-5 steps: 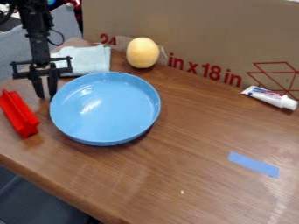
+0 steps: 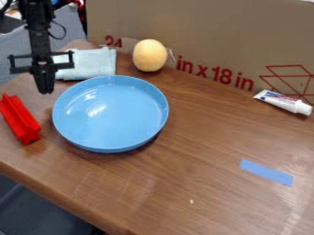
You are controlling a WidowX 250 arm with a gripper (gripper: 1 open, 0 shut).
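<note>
My black gripper [image 2: 44, 84] is at the upper left, shut with nothing visible between its fingers, just above the table's left side between a red plastic piece [image 2: 18, 118] and a folded pale cloth [image 2: 88, 61]. A blue plate [image 2: 110, 114] lies to the right of and in front of the gripper. The red piece lies left of the plate.
A yellow egg-shaped object [image 2: 150, 55] stands behind the plate, before a cardboard box [image 2: 215, 37]. A toothpaste tube [image 2: 284, 101] lies at the back right. A blue tape strip [image 2: 266, 172] is on the table [image 2: 208, 197], whose right and front are largely clear.
The gripper has risen a little and moved slightly left. The objects on the table have not visibly moved.
</note>
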